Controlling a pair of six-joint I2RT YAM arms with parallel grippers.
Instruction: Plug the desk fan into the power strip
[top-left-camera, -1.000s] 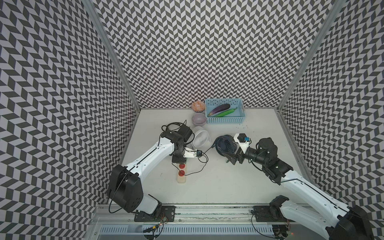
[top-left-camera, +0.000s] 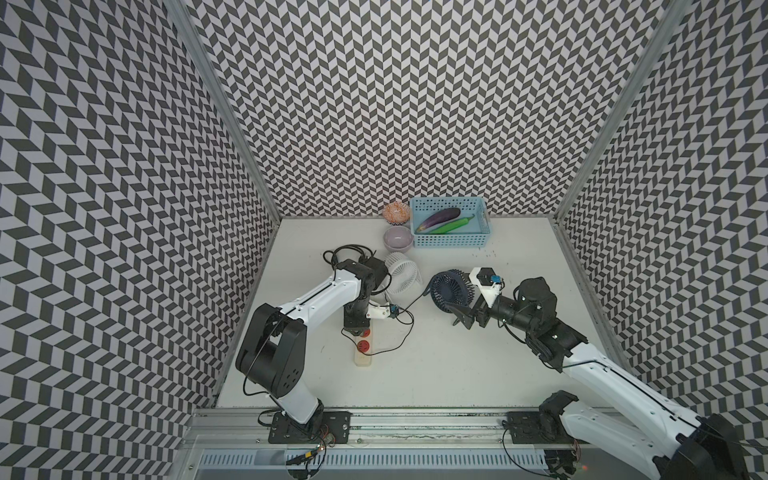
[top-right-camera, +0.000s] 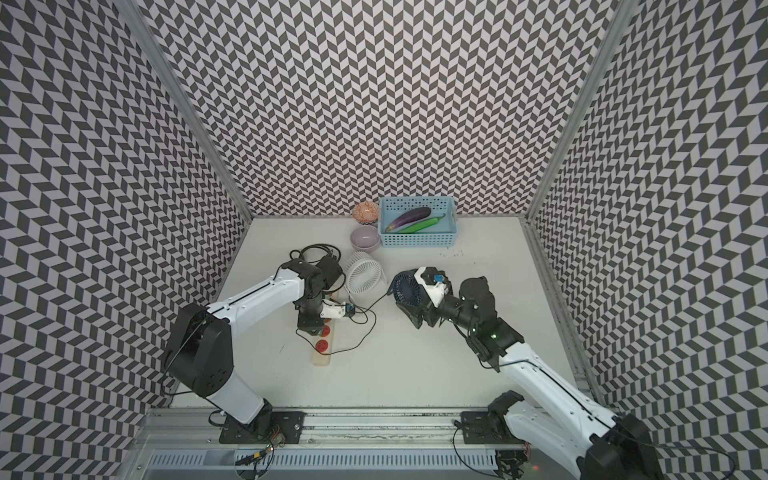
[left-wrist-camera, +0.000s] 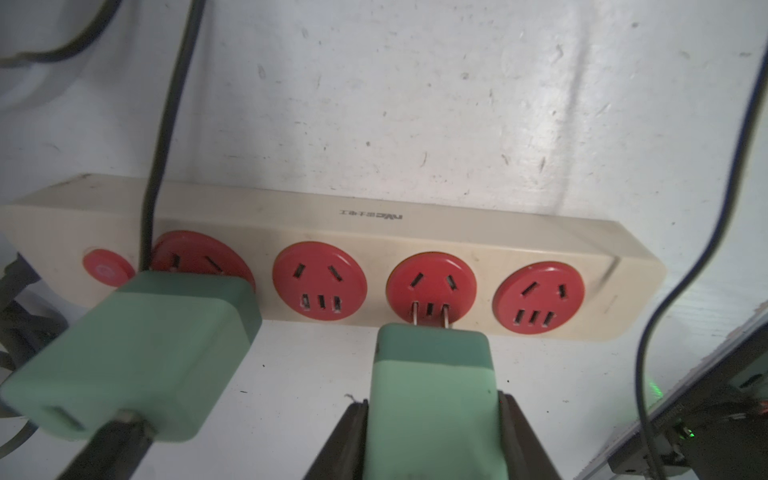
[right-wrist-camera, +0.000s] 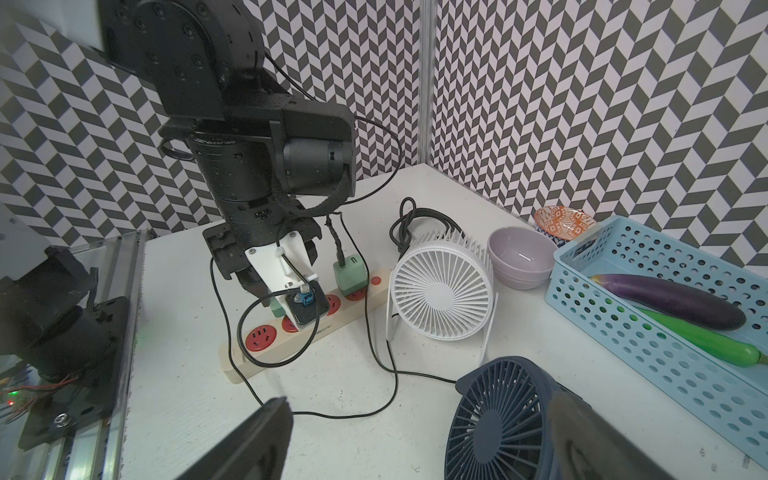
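A beige power strip (left-wrist-camera: 480, 232) with red sockets lies left of centre on the table. In the left wrist view, my left gripper is shut on a green plug adapter (left-wrist-camera: 432, 368), its two pins at the lower slots of a socket; whether they are seated I cannot tell. Another green adapter (left-wrist-camera: 128, 360) sits at the strip's end socket. A white fan (right-wrist-camera: 438, 296) stands behind; a dark blue fan (right-wrist-camera: 488, 432) stands to the right. My right gripper (top-left-camera: 468, 316) is open beside the dark fan.
A blue basket (top-left-camera: 448, 240) holding an eggplant and a green vegetable stands at the back, beside a lilac bowl (top-left-camera: 397, 240) and a patterned bowl (top-left-camera: 397, 212). Loose cables lie around the strip. The front right of the table is clear.
My left arm has shifted slightly, its gripper moving a little lower and toward the front over the power strip. The right arm looks almost unchanged.
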